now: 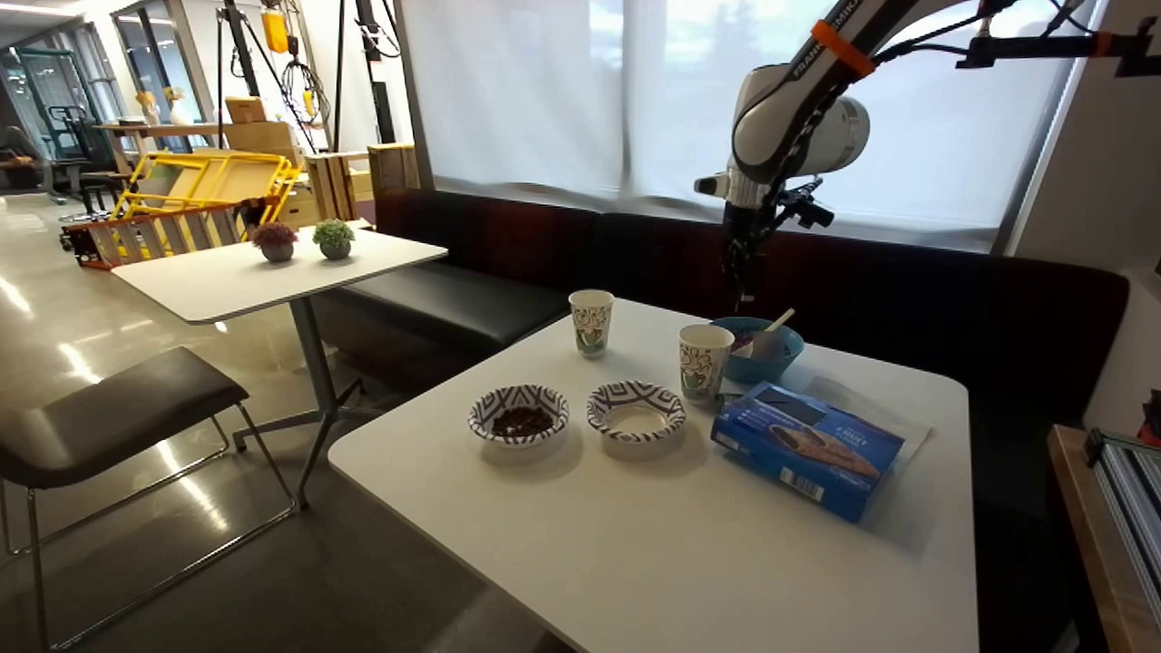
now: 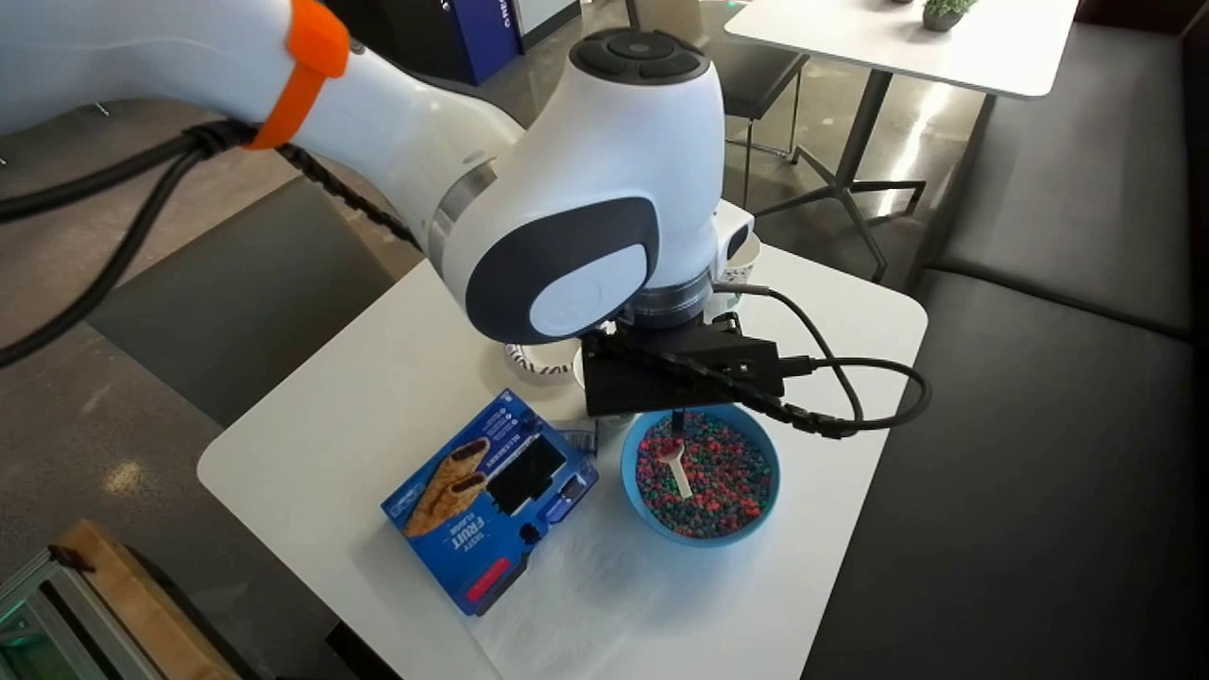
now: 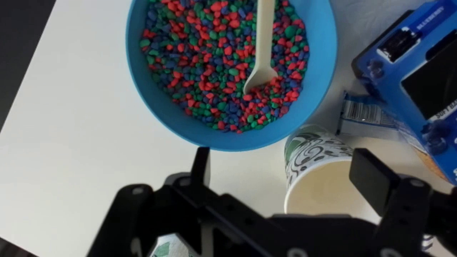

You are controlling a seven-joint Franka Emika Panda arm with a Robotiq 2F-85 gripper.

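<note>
My gripper stands open above the table, its two black fingers wide apart and nothing held between them. Ahead of the fingers in the wrist view is a blue bowl (image 3: 188, 128) filled with red, green and blue pebbles (image 3: 201, 64). A cream spoon (image 3: 264, 43) rests on the pebbles, its head down in them and its handle reaching toward the rim. Close to the bowl, a patterned paper cup (image 3: 317, 150) appears below and partly behind the right finger. From exterior view 1, my gripper (image 1: 743, 296) hangs over the bowl's far side (image 1: 775, 370).
A blue snack box (image 1: 811, 446) lies by the bowl, with a small wrapped packet (image 3: 370, 113) beside it. Two patterned paper bowls, one with dark bits (image 1: 522, 423) and one pale inside (image 1: 637, 419), sit leftward. Another cup (image 1: 590, 323) stands farther back. The front table area is clear.
</note>
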